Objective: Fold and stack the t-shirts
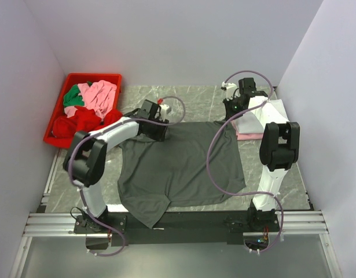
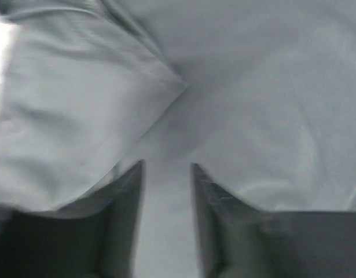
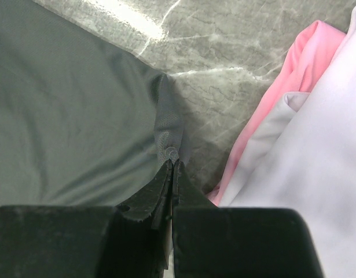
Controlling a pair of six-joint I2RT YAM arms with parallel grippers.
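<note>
A dark grey t-shirt (image 1: 183, 162) lies spread on the marble table, its lower left corner hanging over the front edge. My left gripper (image 1: 162, 130) is over its upper left part; in the left wrist view its blurred fingers stand apart above the cloth, nothing visible between them. My right gripper is shut at the shirt's top right corner, at a narrow folded ridge of cloth; whether it pinches the cloth I cannot tell. Beside it lie white folded shirts (image 3: 299, 156) on pink ones (image 3: 299, 58).
A red bin (image 1: 50, 127) at the back left holds loose pink, green and red clothes. Marble (image 1: 195, 101) is bare behind the grey shirt. Walls bound the back and both sides.
</note>
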